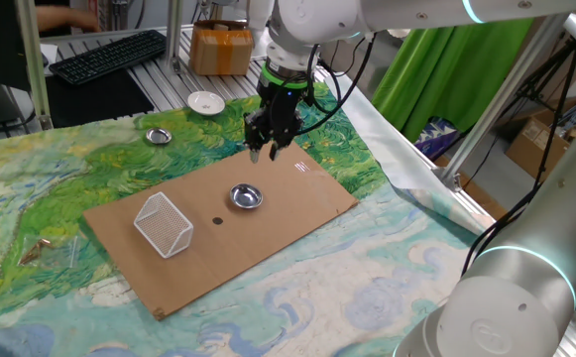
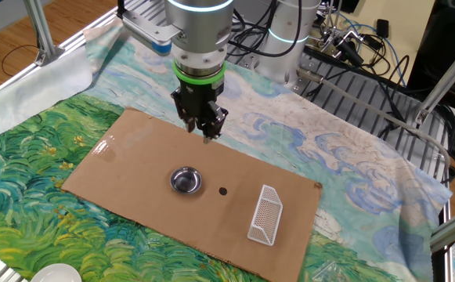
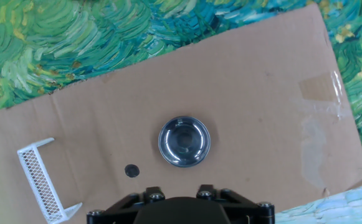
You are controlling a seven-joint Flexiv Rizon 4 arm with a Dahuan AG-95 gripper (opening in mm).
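Observation:
My gripper (image 1: 265,156) hangs in the air above the far side of a brown cardboard sheet (image 1: 297,203). Its fingertips stand a small way apart with nothing between them, so it is part open. On the cardboard sits a shiny metal bowl (image 1: 246,196), empty and upright. In the wrist view the bowl (image 3: 184,141) lies ahead of the fingers (image 3: 154,193), clear of them. A white mesh goal (image 1: 164,226) stands toward one end of the sheet, and a small black disc (image 1: 217,221) lies flat between goal and bowl. In the second exterior view, the gripper (image 2: 198,135) is apart from the bowl (image 2: 185,181).
Off the cardboard, a second metal dish (image 1: 158,136) and a white bowl (image 1: 206,103) rest on the painted cloth (image 1: 367,297). A clear bag (image 1: 50,251) lies at the left. Behind are a cardboard box (image 1: 219,48) and a keyboard (image 1: 108,57). Much of the sheet is bare.

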